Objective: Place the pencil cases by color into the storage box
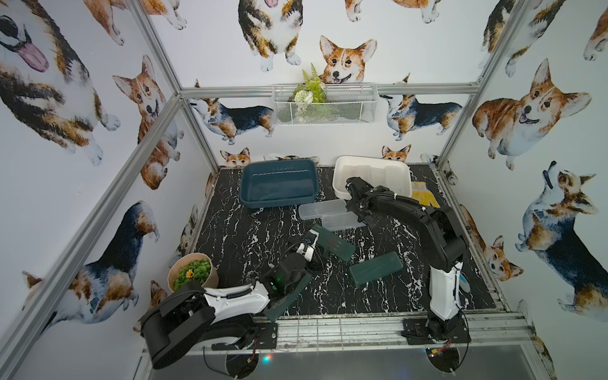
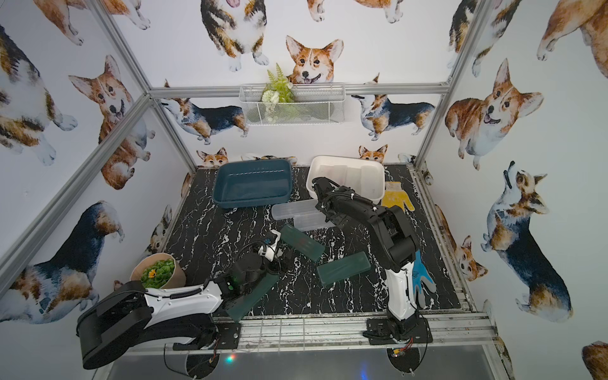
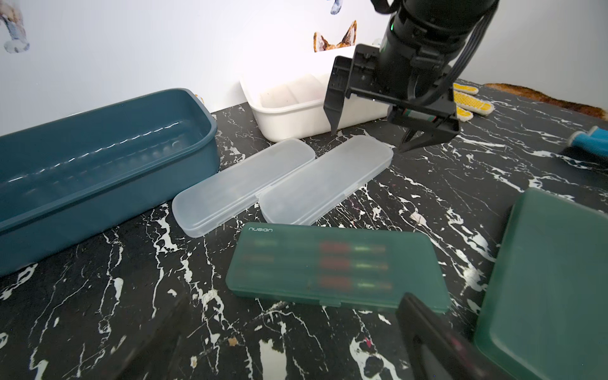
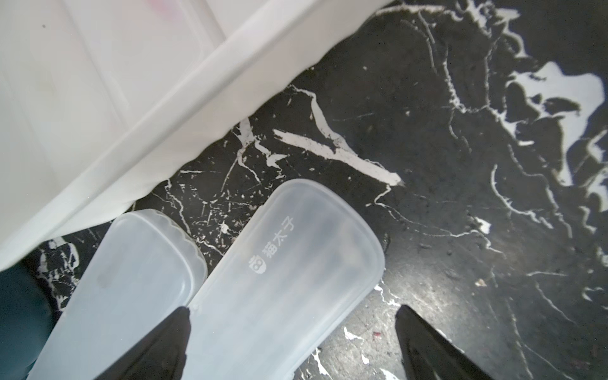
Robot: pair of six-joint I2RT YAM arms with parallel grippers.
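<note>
Two clear frosted pencil cases (image 3: 332, 174) lie side by side on the dark table, in front of the white box (image 1: 376, 169) and near the blue box (image 1: 278, 183). Over the right end of the nearer clear case (image 4: 285, 278), my right gripper is open, its fingers either side of it without a grip. My left gripper stands open just short of a green pencil case (image 3: 342, 262) with pens showing through. Another green case (image 1: 375, 268) lies to the right, and a third (image 2: 252, 297) is partly under the left arm.
A plant pot (image 1: 192, 271) stands at the left edge. Yellow (image 2: 397, 196) and blue (image 2: 421, 278) gloves lie along the right side. In the white box several pale shapes are visible. Bare table lies left of the arms.
</note>
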